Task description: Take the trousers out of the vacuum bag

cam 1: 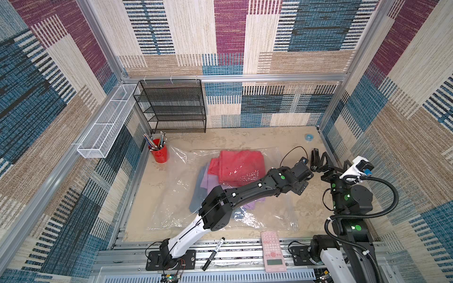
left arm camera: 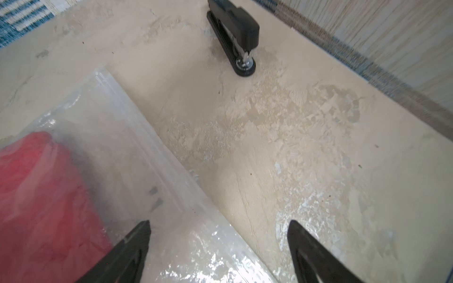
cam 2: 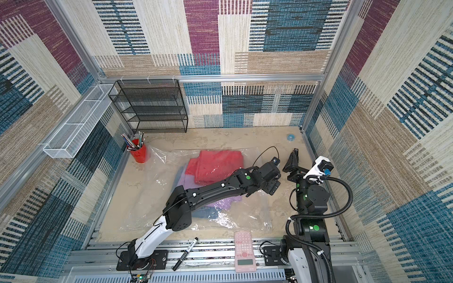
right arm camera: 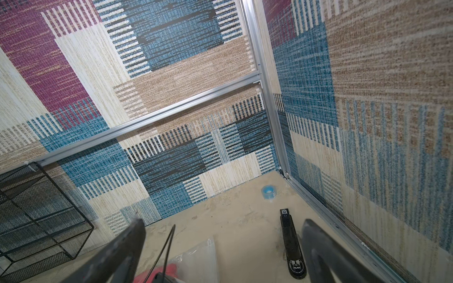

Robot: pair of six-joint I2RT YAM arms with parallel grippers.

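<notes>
The clear vacuum bag (cam 1: 177,207) lies flat on the table, with red (cam 1: 240,165), purple (cam 1: 252,204) and blue-grey (cam 1: 197,198) folded clothes inside. Which of these is the trousers I cannot tell. My left arm reaches across the bag and hides part of the clothes. The left gripper is part open, above the bag's right edge strip (left arm camera: 174,165), nothing between its fingers. In the left wrist view the red cloth (left arm camera: 47,212) shows through the plastic. My right gripper stands open and empty over the table's right side, apart from the bag.
A black stapler (right arm camera: 292,247) lies close to my right gripper, with a blue tape roll (right arm camera: 268,191) behind it. At the left stand a red pen cup (cam 1: 159,153) and a black mesh rack (cam 1: 172,106). A pink calculator (cam 1: 272,250) and a marker (cam 1: 213,253) lie in front.
</notes>
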